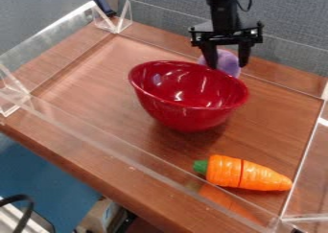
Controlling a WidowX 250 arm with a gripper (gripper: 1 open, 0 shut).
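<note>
My black gripper hangs at the top centre, over a light purple round object that is partly hidden behind the red bowl. The red bowl is in the middle of the wooden surface, tipped with its near side raised. An orange toy carrot with a green top lies at the front right. I cannot tell whether the gripper's fingers are open or shut, or whether they touch the purple object.
Clear low walls edge the wooden surface. The left part of the surface is free. Cables and hardware show beyond the front left edge.
</note>
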